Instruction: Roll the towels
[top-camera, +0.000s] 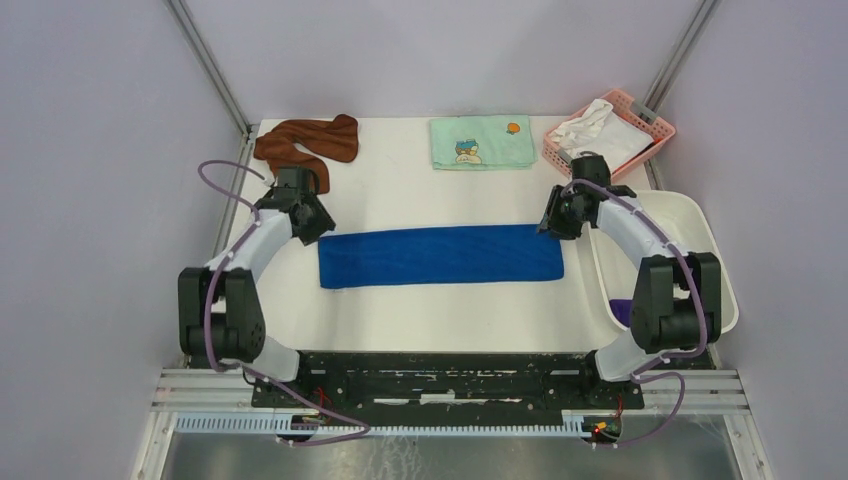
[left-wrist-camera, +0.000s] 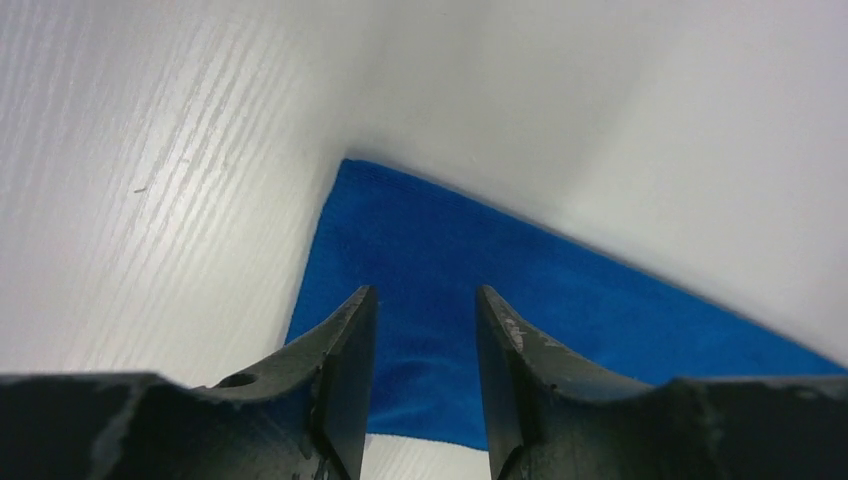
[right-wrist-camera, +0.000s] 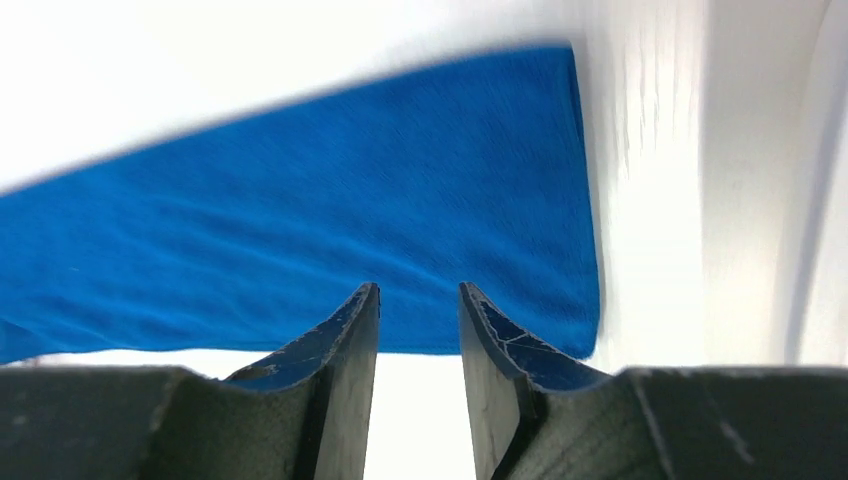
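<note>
A blue towel (top-camera: 440, 256) lies flat as a long strip across the middle of the table. By its far left corner, my left gripper (top-camera: 322, 232) hovers, fingers part open. In the left wrist view the towel (left-wrist-camera: 450, 260) shows below the gap between the fingers, with nothing gripped. Over the towel's right end is my right gripper (top-camera: 553, 232). The right wrist view shows the towel (right-wrist-camera: 400, 190) spread beyond its parted fingertips, nothing between them. A brown towel (top-camera: 290, 140) lies crumpled at the back left; a folded green towel (top-camera: 485, 142) lies at the back.
A pink basket (top-camera: 665, 128) with white cloths stands at the back right. Beside the right arm is a white tub (top-camera: 725, 285), holding a purple cloth (top-camera: 621, 311). Table space in front of the blue towel is clear.
</note>
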